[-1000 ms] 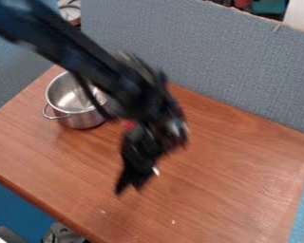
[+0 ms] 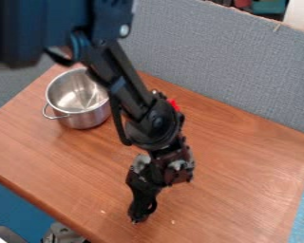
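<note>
My gripper [image 2: 143, 209] points down low over the wooden table [image 2: 243, 180], right of and nearer than the steel pot, its black fingertips close to the wood. The dark fingers overlap in this view, and whatever is between or behind them is hidden. A steel pot [image 2: 77, 99] with side handles stands at the left back of the table. A small red object [image 2: 173, 102] peeks out from behind the arm, mostly hidden.
A grey padded wall [image 2: 218, 62] runs behind the table. The right part of the wooden top is clear apart from a strip of blue tape [image 2: 302, 214] at the edge. Blue floor shows at the lower left.
Over the last second my arm has moved down toward the front of the table.
</note>
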